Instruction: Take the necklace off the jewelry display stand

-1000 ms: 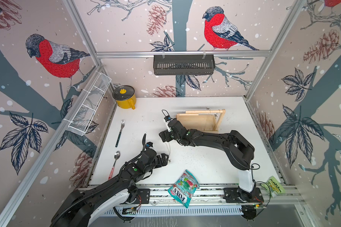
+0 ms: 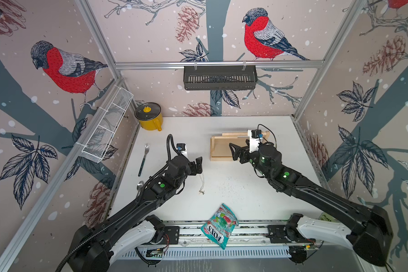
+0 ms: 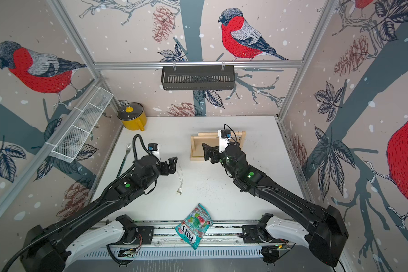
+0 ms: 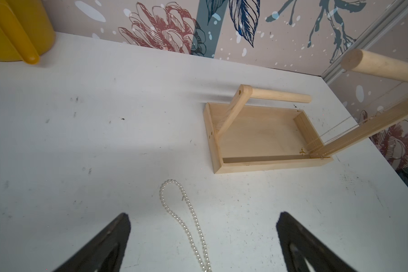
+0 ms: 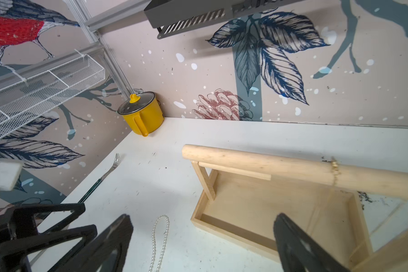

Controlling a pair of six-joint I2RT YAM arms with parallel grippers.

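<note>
A pearl necklace (image 4: 192, 217) lies in a narrow loop on the white table, its small pendant (image 2: 201, 192) toward the front. Behind it and to the right is the wooden display stand (image 5: 195, 219), a shallow tray with bars. A thin gold chain (image 5: 334, 167) is looped over the stand's upper bar (image 5: 258, 164) and hangs into the tray. My left gripper (image 2: 199, 166) is open above the table near the necklace's back end, empty. My right gripper (image 2: 238, 155) is open and empty, over the front of the stand in the top views.
A yellow pot (image 2: 149, 118) stands at the back left. A fork (image 2: 143, 159) and a spoon (image 2: 140, 185) lie along the left edge. A teal snack bag (image 2: 220, 225) is at the front edge. The table's right front is clear but for a green packet at the corner.
My right gripper has moved right, from beside the necklace to the stand. My left gripper has moved back from the necklace's pendant end. The necklace lies free on the table.
</note>
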